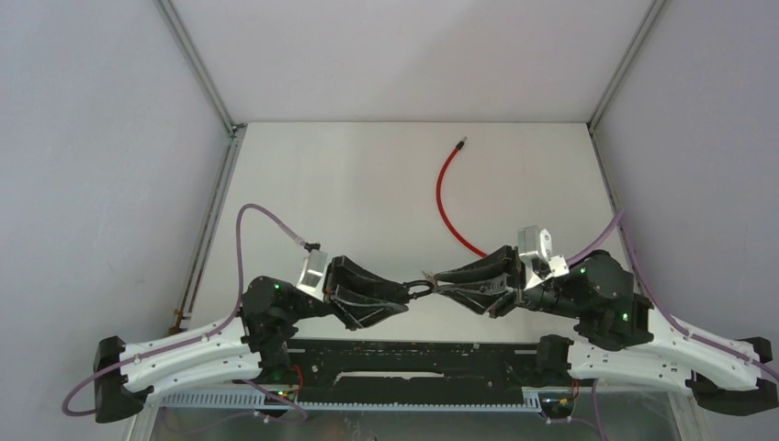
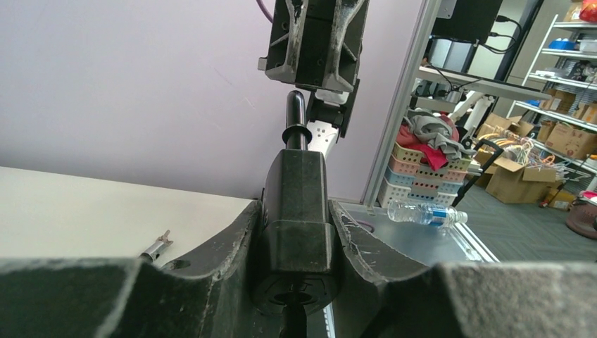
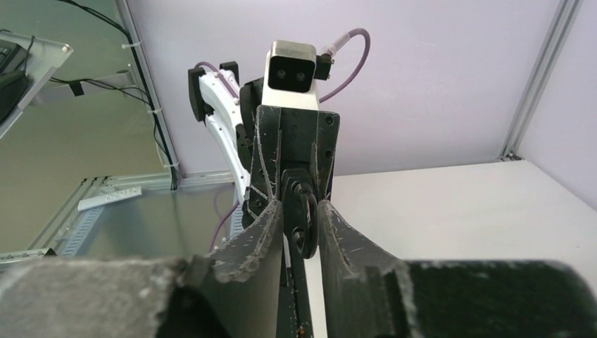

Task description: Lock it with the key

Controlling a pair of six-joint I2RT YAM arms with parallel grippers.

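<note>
In the left wrist view, a black key-fob-like body (image 2: 296, 190) sits between the fingers of my left gripper (image 1: 401, 294), which is shut on it. A black loop (image 1: 421, 289) sticks out from it toward the right, a small metallic piece (image 1: 429, 275) beside it. My right gripper faces it, fingers partly open. The loop (image 3: 308, 220) appears in the gap between its fingers in the right wrist view; contact cannot be judged. A red cable (image 1: 443, 204) with a silver tip lies on the table, its nearer end hidden by the right gripper.
Across the left wrist view's lower left, a silver cylinder with a pronged end (image 2: 156, 248) rests on the white tabletop (image 1: 349, 184). Much of the table's far side is bare. White side walls stand left and right.
</note>
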